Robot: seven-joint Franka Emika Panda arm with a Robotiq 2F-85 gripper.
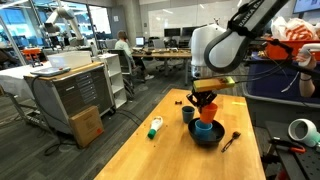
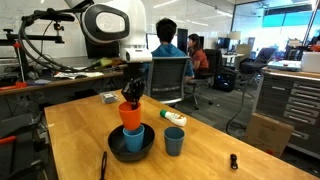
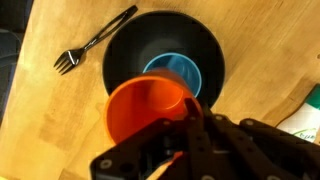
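Observation:
An orange cup (image 3: 146, 112) is in my gripper, which is shut on its rim at the near side in the wrist view. The cup hangs upright over a black bowl (image 3: 135, 43). Inside that bowl stands a blue cup (image 3: 176, 67), partly covered by the orange one. From exterior view 2, the orange cup (image 2: 131, 114) appears right above the blue cup (image 2: 133, 137), its bottom at or very near the blue rim. Whether they touch, I cannot tell. The fingertips are hard to make out in both exterior views.
A dark blue-grey cup (image 2: 174, 141) stands just beside the bowl. A fork (image 3: 68, 60) lies on the table on the bowl's other side. A white bottle with a green part (image 1: 155, 127) lies farther off. Much of the wooden table (image 1: 165, 160) is bare.

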